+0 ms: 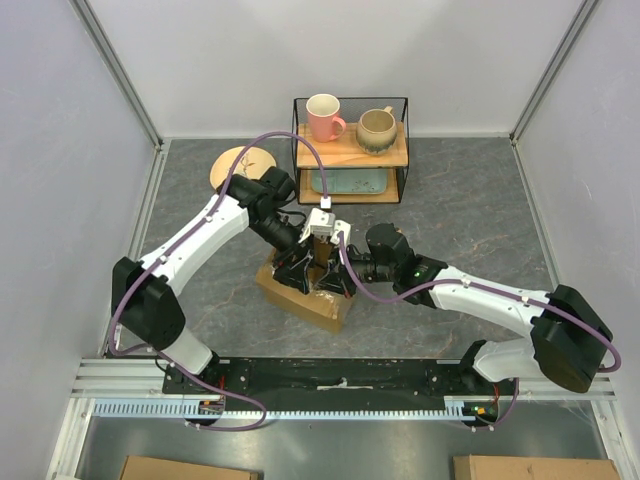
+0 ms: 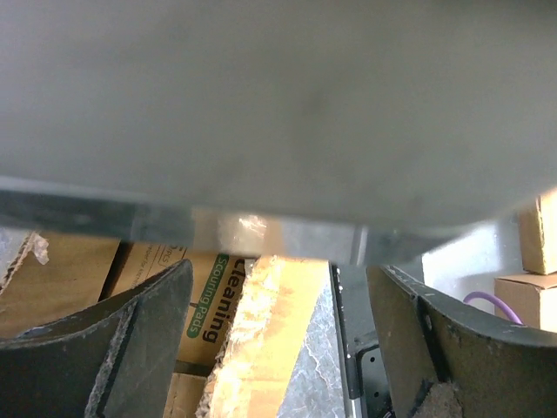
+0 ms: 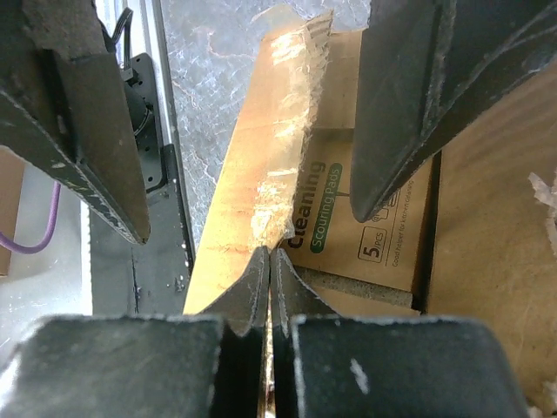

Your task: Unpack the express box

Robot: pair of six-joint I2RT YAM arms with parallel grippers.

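The brown express box (image 1: pixel 305 302) lies open on the grey table, its torn tape edge (image 3: pixel 285 165) showing in the right wrist view. Inside is a smaller carton (image 3: pixel 370 205) printed "Cleaning scouring pads". My left gripper is open over the box's near side, its fingers (image 2: pixel 144 335) apart and the taped cardboard visible beyond the gap. Low beside it, my right gripper is shut at the tape edge; nothing shows between its tips. Whether those tips touch the cardboard is hard to tell. From above, both arms cover much of the opening.
At the back stands a rack (image 1: pixel 350 150) with a pink mug (image 1: pixel 324 116), a beige mug (image 1: pixel 377 130) and a green tray (image 1: pixel 350 181). A round wooden board (image 1: pixel 243 164) lies back left. The two grippers are very close together; bare table lies on both sides.
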